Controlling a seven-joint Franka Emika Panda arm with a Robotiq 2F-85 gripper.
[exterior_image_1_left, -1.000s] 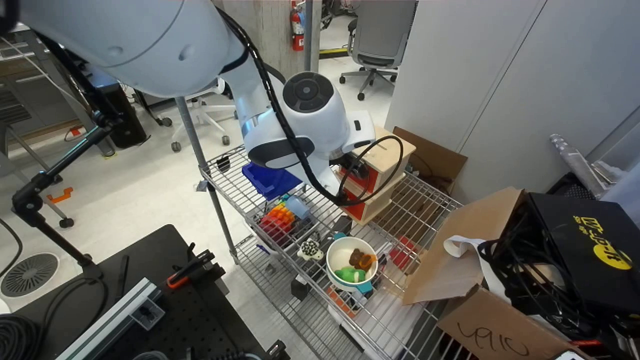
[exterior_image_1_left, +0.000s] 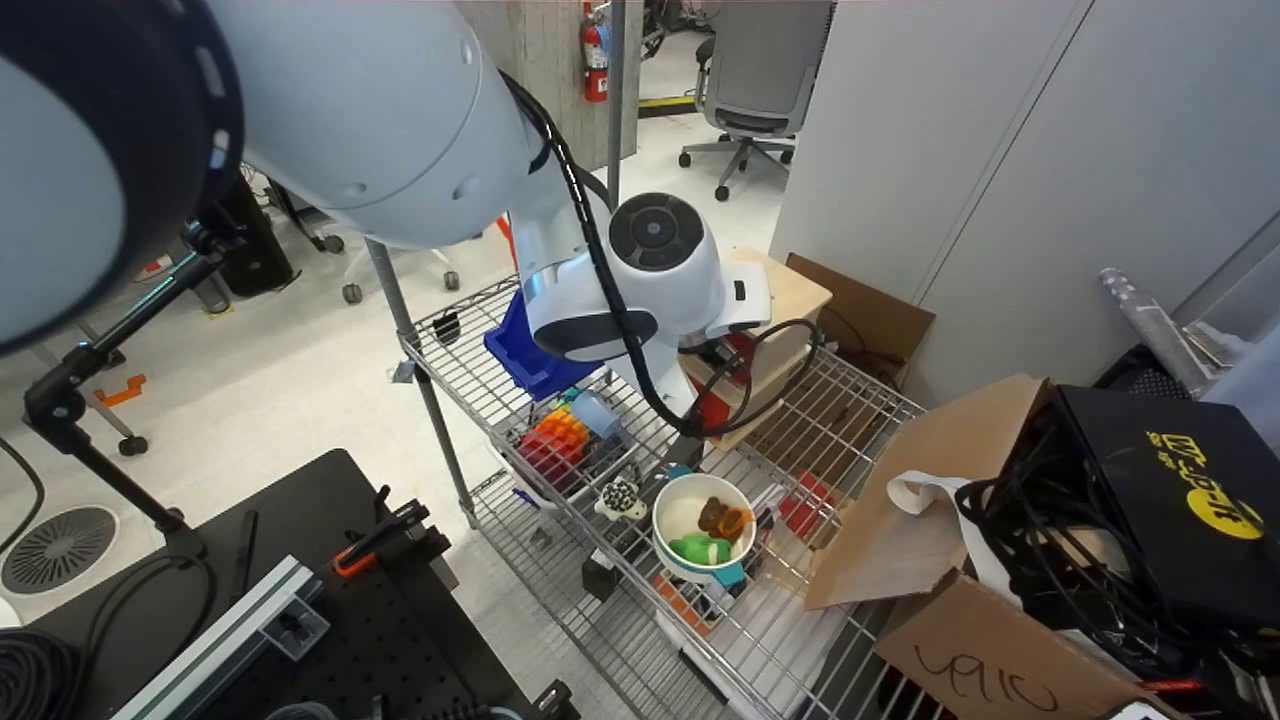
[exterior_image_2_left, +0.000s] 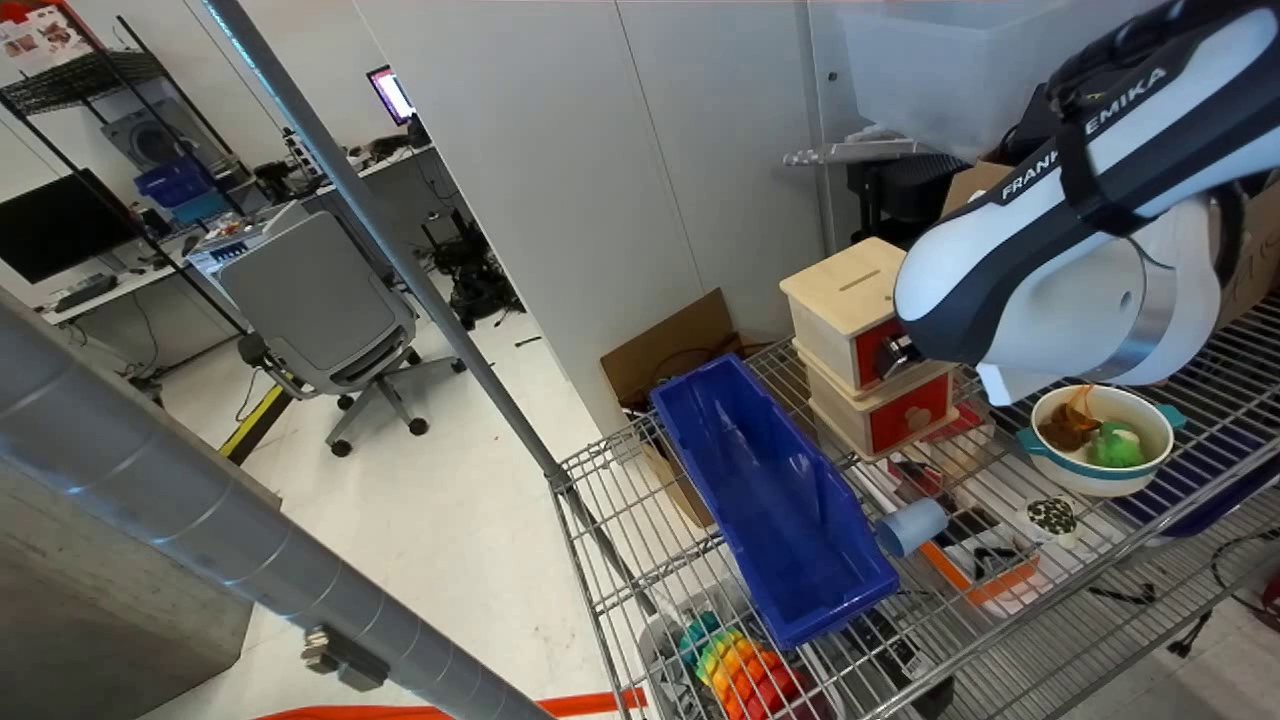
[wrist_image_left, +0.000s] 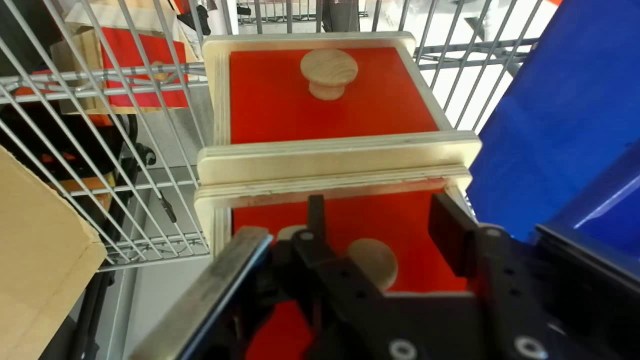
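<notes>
Two wooden drawer units with red fronts are stacked on the wire shelf. In exterior view 2 my gripper (exterior_image_2_left: 897, 355) is at the front of the upper unit (exterior_image_2_left: 846, 288), above the lower unit (exterior_image_2_left: 882, 402). The wrist view shows the gripper open, its dark fingers spread either side of a round wooden knob (wrist_image_left: 373, 264) on one red front, with visible gaps to it. The other front's knob (wrist_image_left: 328, 67) is clear of the fingers. A pale wooden piece (wrist_image_left: 291, 233) is partly hidden behind one finger. The arm hides much of the units in exterior view 1.
A blue bin (exterior_image_2_left: 768, 504) stands beside the drawer units. A white bowl (exterior_image_1_left: 704, 524) holding toys, a spotted toy (exterior_image_1_left: 620, 500) and a blue cup (exterior_image_2_left: 912, 526) are nearby. A cardboard box (exterior_image_1_left: 960, 540) with cables occupies the right side. Bare wire shelf (exterior_image_1_left: 858, 420) shows between.
My arm has shifted right and slightly down in exterior view 1, bringing the hand closer to the drawer units. The units, bowl and toys appear unmoved.
</notes>
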